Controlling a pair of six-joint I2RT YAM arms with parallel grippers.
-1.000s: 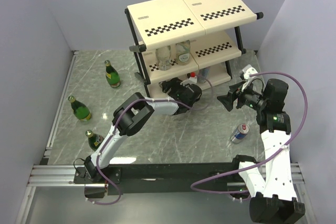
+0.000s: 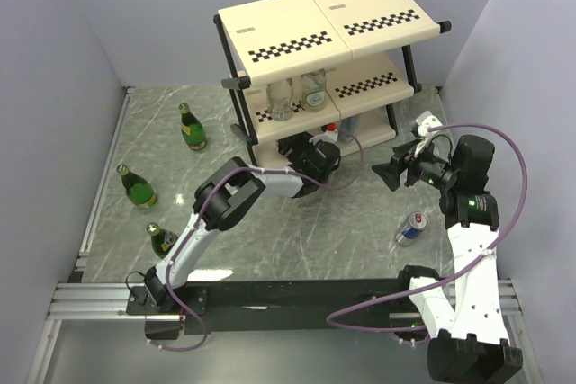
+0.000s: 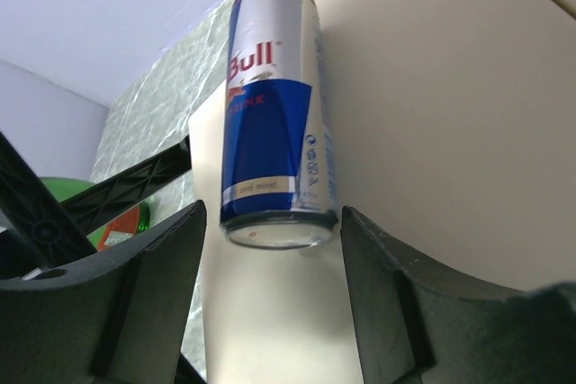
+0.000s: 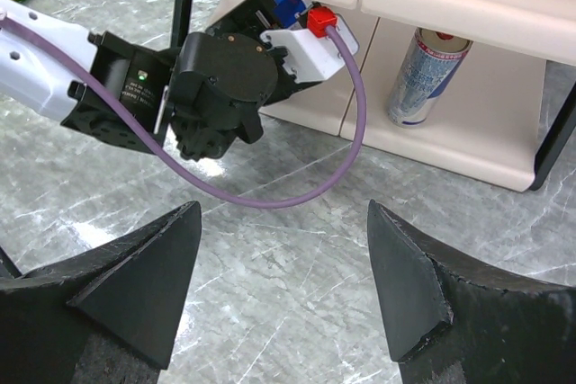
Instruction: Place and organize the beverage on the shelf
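In the left wrist view a blue and silver Red Bull can [image 3: 268,123] lies over the cream shelf board [image 3: 423,123], its base facing me. My left gripper is open around that base end, with a gap on the can's left; whether the right finger touches is unclear. From above, this gripper [image 2: 295,143] is under the middle shelf, largely hidden. My right gripper [image 2: 397,174] is open over the right of the table, nothing between its fingers. Another can [image 2: 411,228] is on the table near the right arm. A silver-blue can [image 4: 427,75] stands on the lower shelf's right half.
Two clear bottles [image 2: 280,99] [image 2: 313,90] stand on the middle shelf. Several green bottles, including one near the shelf [image 2: 192,128], are on the table's left. A black shelf post [image 2: 243,119] rises close to the left gripper. The middle of the table is clear.
My left gripper has shifted very slightly at the lower shelf, its wrist moving a touch toward the left. The right arm, the bottles and the can on the table look unchanged.
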